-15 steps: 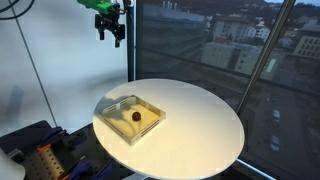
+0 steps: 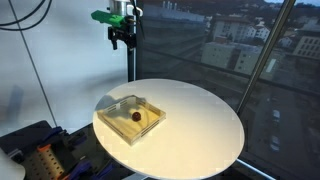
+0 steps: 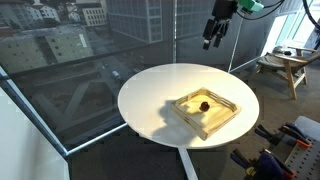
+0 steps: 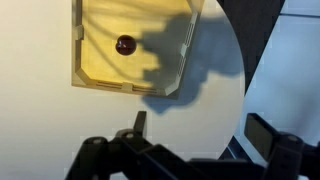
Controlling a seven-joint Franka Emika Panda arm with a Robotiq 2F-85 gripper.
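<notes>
A small dark reddish-brown round object (image 2: 136, 116) lies inside a shallow wooden tray (image 2: 118, 134) on the round white table. In the wrist view the same round object (image 4: 125, 45) appears upper left, with bare tray floor around it. High over the table, well above the tray, hangs my gripper (image 2: 123, 44). From the wrist its fingers are spread wide apart, and the gripper is open and empty. Exterior view 2 also has the gripper (image 3: 212, 43) clear of the tray (image 3: 210, 132).
Most of the white tabletop (image 2: 195, 120) is bare. The tray sits close to the table's edge on the robot's side. Large windows stand behind the table, and a wooden chair (image 3: 288, 70) is at the side.
In exterior view 1 my gripper has moved steadily to the right, still high up. The tray and the round object have stayed in place.
</notes>
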